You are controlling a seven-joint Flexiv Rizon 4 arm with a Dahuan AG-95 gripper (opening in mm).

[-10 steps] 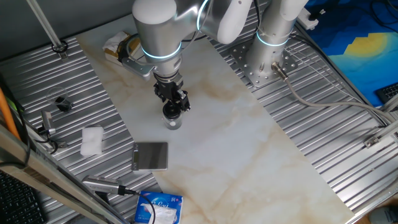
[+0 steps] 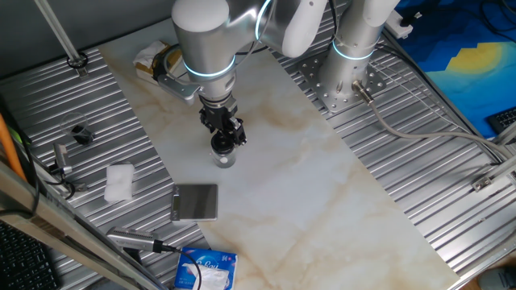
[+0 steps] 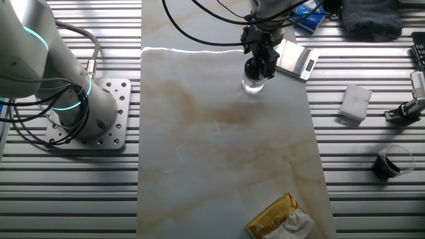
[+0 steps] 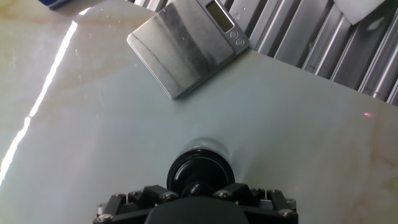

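Note:
A clear jar (image 3: pixel 253 86) with a black lid (image 4: pixel 200 167) stands upright on the marble-patterned board. My gripper is right at the lid, one dark finger on either side of the lid's near part. In exterior view 1 the gripper hides most of the lid, and the clear jar body (image 2: pixel 224 159) shows below it. Whether the fingers press on the lid or only stand around it cannot be told. A flat silver scale (image 4: pixel 181 46) with a small display lies a short way beyond the jar.
A blue packet (image 2: pixel 206 268) lies by the board's edge past the scale. A gold tissue packet (image 3: pixel 281 218) sits at the other end. Off the board are a white block (image 3: pixel 355 102) and a clear cup with dark contents (image 3: pixel 393 162). Much of the board (image 2: pixel 298 189) is clear.

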